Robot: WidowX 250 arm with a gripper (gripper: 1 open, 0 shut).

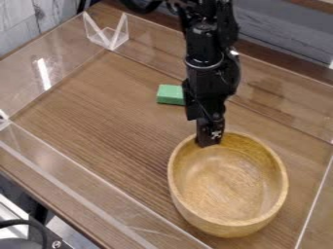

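My black gripper (205, 122) hangs over the back rim of a large light wooden bowl (228, 190), its fingertips low near that rim; it is open as far as shows, though the dark fingers are hard to make out. A green block (169, 94) lies on the wooden table behind the gripper, to its left, partly hidden by the arm.
A clear plastic V-shaped piece (108, 31) stands at the back left. The left and middle of the wooden table (78, 136) are bare. A low edge runs along the back.
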